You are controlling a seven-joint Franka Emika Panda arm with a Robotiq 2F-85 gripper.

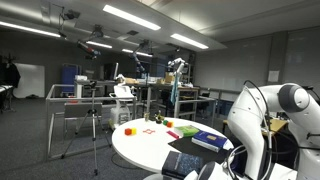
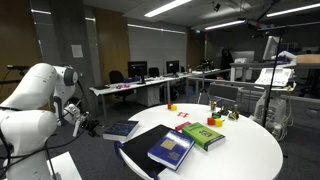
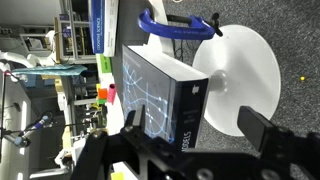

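In the wrist view a black book with a line-pattern cover shows its spine, marked "MODELS", towards me. My gripper is open, and the spine appears in the gap between its dark fingers; contact cannot be made out. Exterior view 2 has the dark book at the table's left edge, with the gripper off to its left. From exterior view 1, the same book lies near the bottom edge, where the wrist is partly cut off.
A blue book and a green book lie on the round white table. Beside the black book curves a blue band. Small coloured objects stand farther back. Part of the table's right side is bare.
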